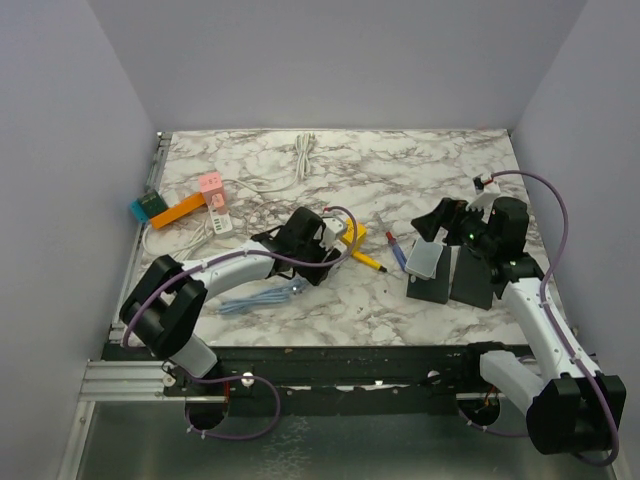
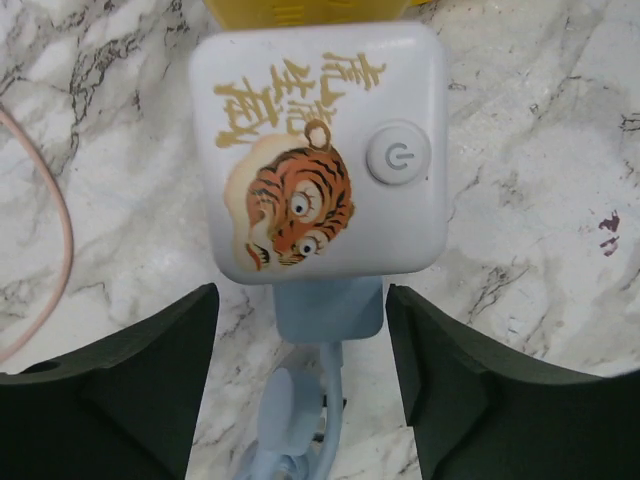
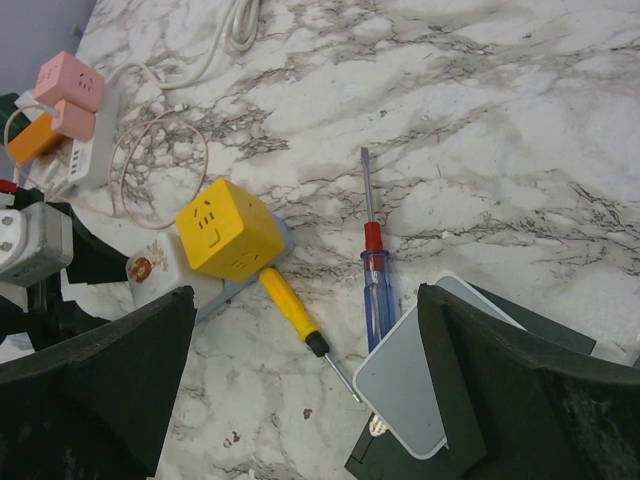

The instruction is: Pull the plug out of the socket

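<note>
A white socket block (image 2: 320, 150) with a tiger picture and power button lies on the marble table. The yellow plug cube (image 3: 228, 230) sits against its far side, the two looking joined. From under its near side comes the end of a pale blue power strip. My left gripper (image 1: 326, 258) is partly open, its fingers on either side of that power strip end, with a gap at the left finger. Most of the block is hidden by this gripper in the top view. My right gripper (image 1: 432, 222) hangs open and empty over the right side.
A yellow screwdriver (image 3: 290, 303), a red-and-blue screwdriver (image 3: 374, 270) and a grey plate (image 3: 405, 385) on dark pads lie to the right. A pink cube (image 1: 211, 184) sits on a white power strip (image 1: 220, 222) at left. The back right of the table is clear.
</note>
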